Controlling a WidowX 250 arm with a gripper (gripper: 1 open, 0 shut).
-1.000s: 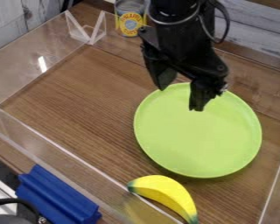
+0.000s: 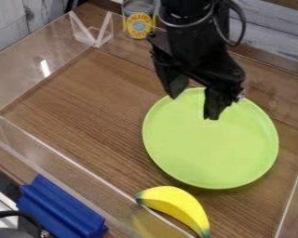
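Observation:
The black gripper (image 2: 193, 95) hangs from the top of the view over the upper part of a light green plate (image 2: 208, 144). Its fingers stand apart and nothing shows between them. A yellow toy banana (image 2: 175, 204) with green tips lies below the plate, near the bottom of the view.
Clear plastic walls edge the wooden surface (image 2: 96, 112), whose left part is bare. A blue object (image 2: 59, 206) sits outside at the lower left. A silver can with a yellow label (image 2: 138, 20) stands at the back.

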